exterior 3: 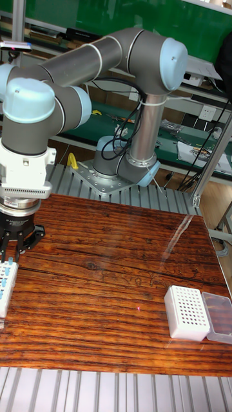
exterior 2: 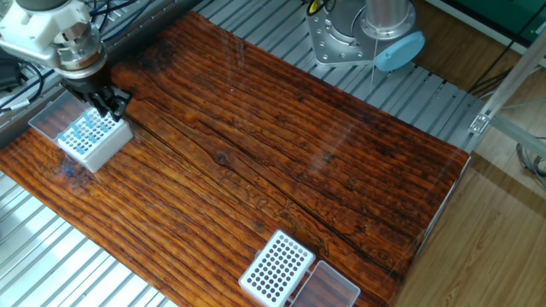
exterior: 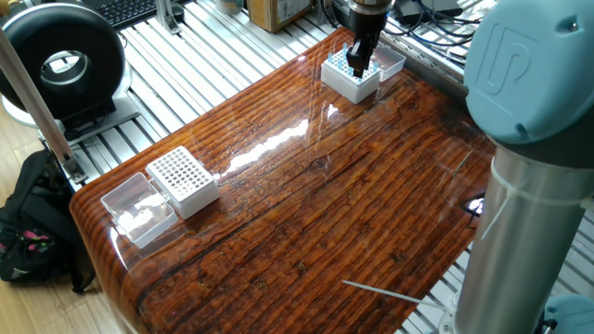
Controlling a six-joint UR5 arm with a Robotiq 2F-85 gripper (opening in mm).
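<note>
A white tip rack (exterior: 350, 85) holding several light-blue tips stands at the table's far corner. My gripper (exterior 2: 114, 109) points down over its edge in exterior view 2, close to the tips. In exterior view 3 the black fingers (exterior 3: 31, 241) come down beside blue tips (exterior 3: 9, 268) at the left border, where the rack (exterior 3: 4, 302) is cut off. The fingertips are too small and dark to show their gap or anything between them. A second white rack (exterior: 184, 182), with rows of empty-looking holes, sits at the opposite end of the table.
Clear lids lie open beside both racks: one lid (exterior: 390, 61) by the tip-filled rack, another lid (exterior: 139, 210) by the second. Between the racks the brown wooden table (exterior 2: 230, 162) is bare. A thin pale rod (exterior: 380, 290) shows near the arm's base.
</note>
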